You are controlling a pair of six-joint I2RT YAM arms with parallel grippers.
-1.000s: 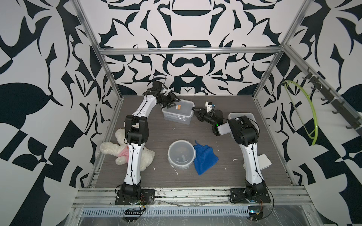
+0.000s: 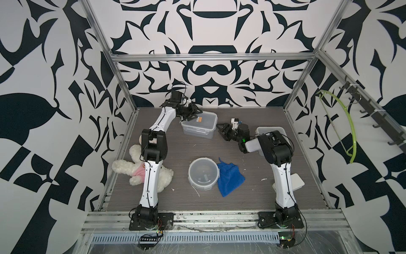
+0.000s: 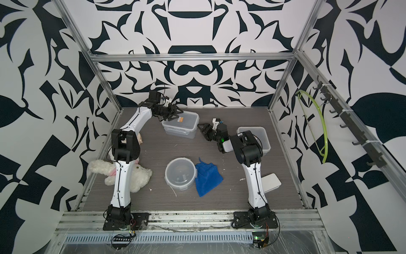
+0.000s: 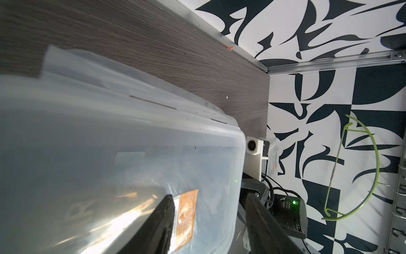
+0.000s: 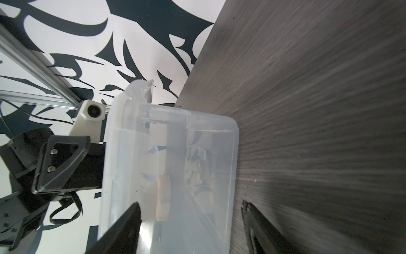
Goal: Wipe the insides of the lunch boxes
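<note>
A clear lidded rectangular lunch box [image 2: 203,127] with an orange label sits at the back middle. My left gripper is over its top at the left end, apparently shut on the box's lid, though the contact is hard to see. My right gripper stands open just right of the box's end, apart from it in the top views. A round container [image 2: 203,173] is at the front middle, with a blue cloth [image 2: 230,180] beside it on the right. A second rectangular box [image 3: 258,133] is at the right, partly hidden by my right arm.
A white plush toy [image 2: 126,167] lies at the left under the arm. A white flat item [image 3: 270,182] lies at the front right. A green hanger [image 2: 351,127] hangs on the right rail. The table [image 2: 203,150] between the boxes is clear.
My right gripper has drawn slightly right, away from the box's end. The box and my left gripper have shifted very slightly left.
</note>
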